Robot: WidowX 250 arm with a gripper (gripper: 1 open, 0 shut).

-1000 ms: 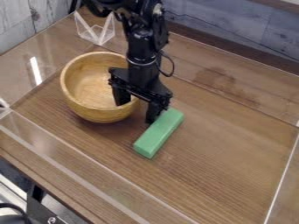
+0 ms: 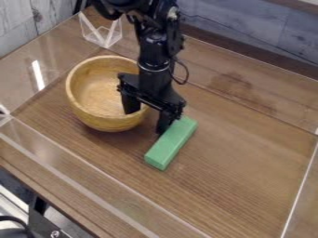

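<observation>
My black gripper (image 2: 151, 112) hangs low over the wooden table, its fingers spread open, one toward the rim of a tan bowl (image 2: 99, 91) on the left, the other at the upper end of a green bar (image 2: 170, 145). Whether either finger touches them I cannot tell.
The wooden table (image 2: 236, 139) has wide free room to the right and in front. A clear plastic item (image 2: 102, 28) sits at the back left, near the table's edge. Dark cables lie at the lower left corner.
</observation>
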